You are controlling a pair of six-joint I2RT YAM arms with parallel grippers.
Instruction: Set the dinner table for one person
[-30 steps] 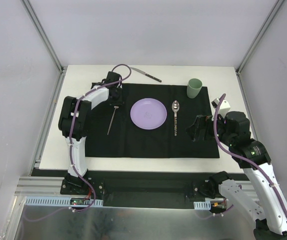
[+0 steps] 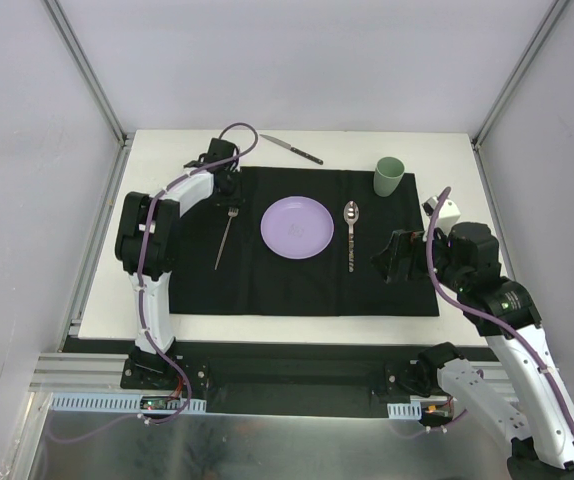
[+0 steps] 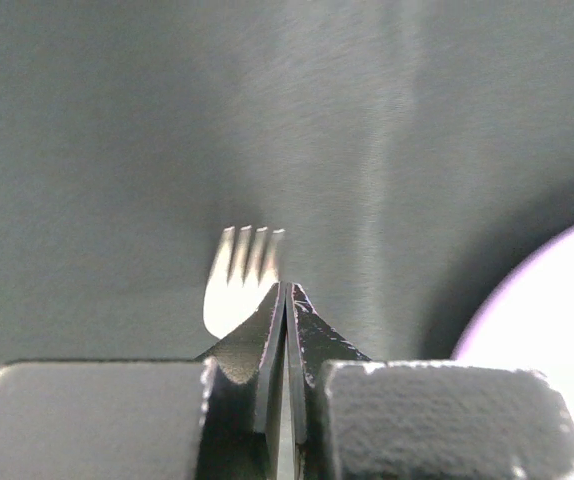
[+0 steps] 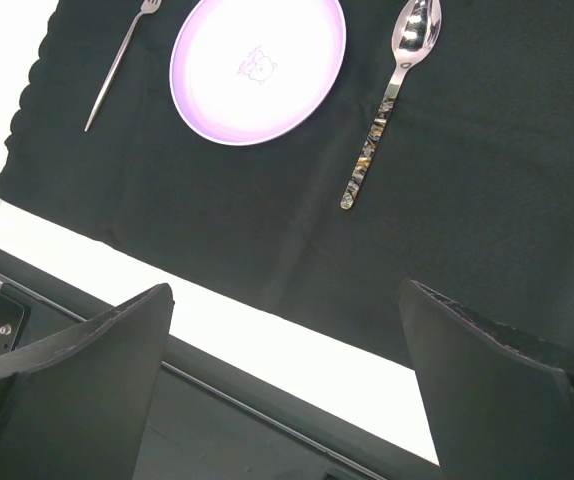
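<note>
On the black placemat (image 2: 297, 290) lies a purple plate (image 2: 297, 227), with a fork (image 2: 225, 238) to its left and a spoon (image 2: 351, 236) to its right. A green cup (image 2: 388, 176) stands at the mat's upper right. Behind the mat, a knife (image 2: 292, 150) rests on the bare white table. My left gripper is shut, its tips over the fork (image 3: 237, 285) in the left wrist view, nothing seen between them; whether they touch the fork, I cannot tell. Over the mat's right side, my right gripper stands wide open and empty.
White table (image 2: 107, 290) surrounds the mat, with walls at the back and sides. The mat's front part is clear. A purple cable (image 2: 152, 225) runs along the left arm.
The left gripper has shifted slightly left and back, and the fork's tines now show from above. The right arm, plate, spoon, cup and knife have stayed put.
</note>
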